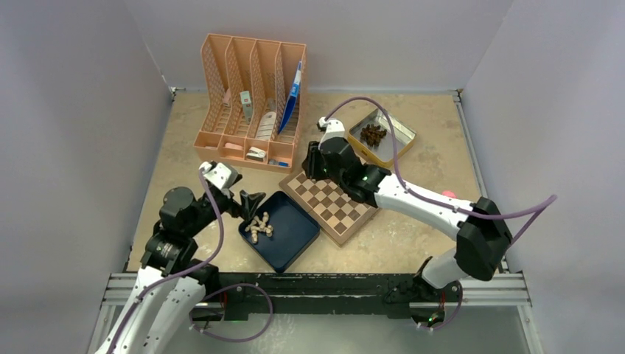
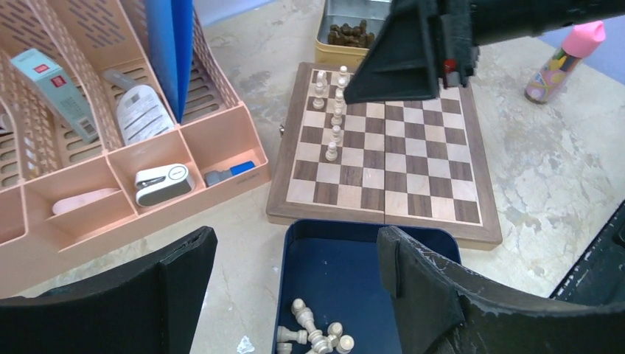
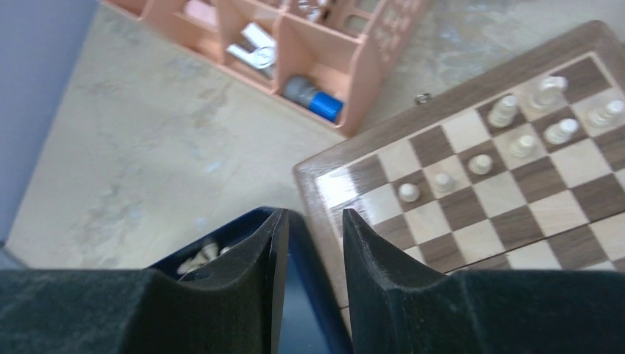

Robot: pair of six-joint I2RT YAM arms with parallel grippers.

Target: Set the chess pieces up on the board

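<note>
Several white chess pieces stand upright along the left side of the chessboard; the nearest white pawn is in the third row from the blue tray. More white pieces lie heaped in the dark blue tray. My left gripper is open above the tray's left part, nothing between its fingers. Raised over the board's left corner, my right gripper stands open and empty, with its fingertips above the border between tray and board. Dark pieces sit in a gold-rimmed tin behind the board.
A pink organizer with a blue folder and small items stands behind, close to the board's left corner. The tin lies at back right. A pink-capped bottle stands right of the board. Table on the right is mostly clear.
</note>
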